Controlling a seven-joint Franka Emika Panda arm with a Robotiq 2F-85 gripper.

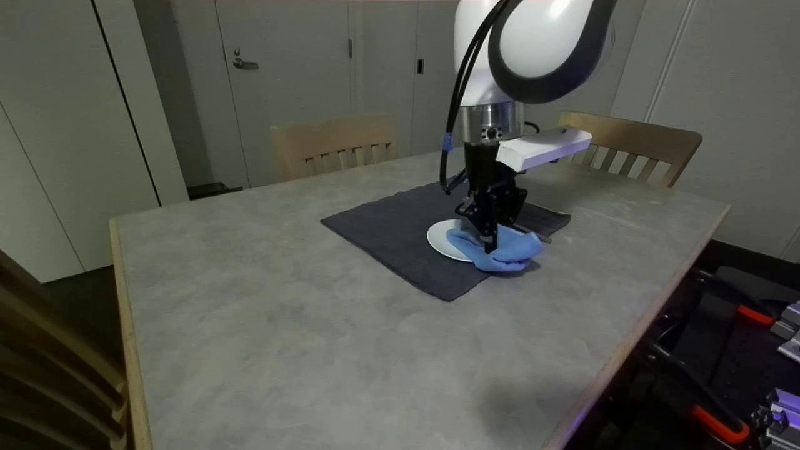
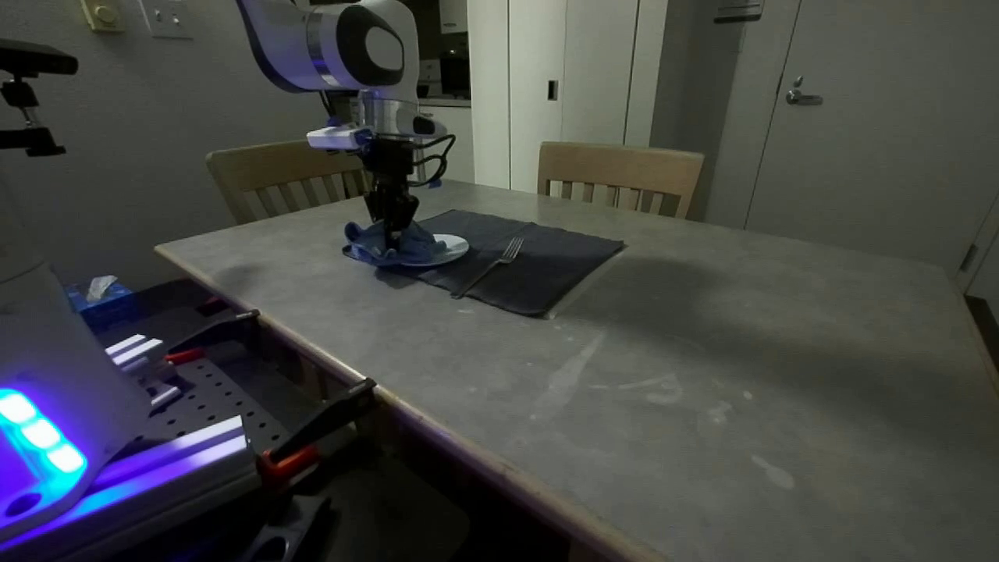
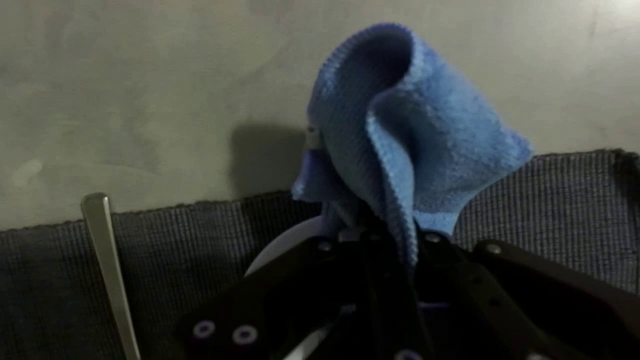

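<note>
A crumpled blue cloth (image 1: 511,250) lies partly over a white plate (image 1: 444,241), and my gripper (image 1: 489,244) is shut on it. In the wrist view a fold of the cloth (image 3: 444,132) runs down between the dark fingers, with one end standing out past the placemat's edge. Much of the plate is covered by cloth and gripper; a bare part of the plate (image 2: 456,245) shows in exterior view 2. Whether the cloth presses on the plate or hangs just over it, I cannot tell.
Beneath the plate is a dark grey placemat (image 1: 382,229). A fork (image 2: 491,268) lies beside the plate, its handle reaching the mat's edge. The grey table (image 1: 300,330) is clear elsewhere. Wooden chairs (image 2: 618,168) stand around it.
</note>
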